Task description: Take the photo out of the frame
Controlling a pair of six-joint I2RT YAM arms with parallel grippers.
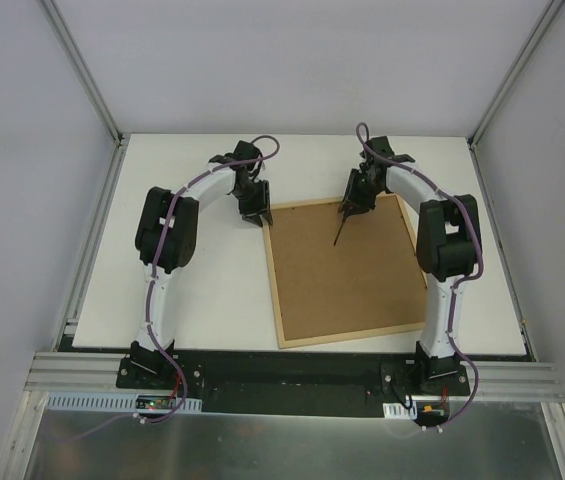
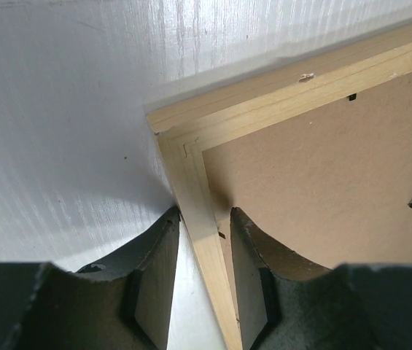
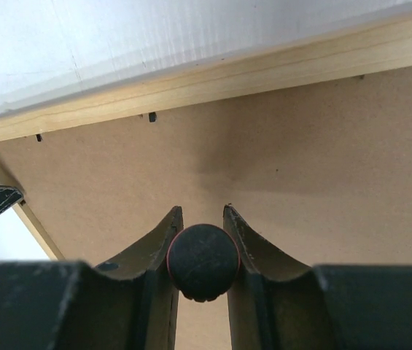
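The picture frame lies back side up on the table, its pale wooden rim (image 1: 274,290) around a brown backing board (image 1: 347,285). Small black tabs (image 3: 152,117) stick out along the rim's inner edge. At the far left corner my left gripper (image 1: 258,218) is open, its fingers (image 2: 158,255) on either side of the left rim strip. A thin dark rod-like tool (image 1: 340,230) is clamped in my right gripper (image 1: 350,208), over the board near the far rim. Its round black end (image 3: 204,262) with a red ring faces the right wrist camera, hiding the rest.
The white table (image 1: 182,300) is bare to the left of the frame and along its far side. The right forearm (image 1: 446,240) covers part of the frame's right edge.
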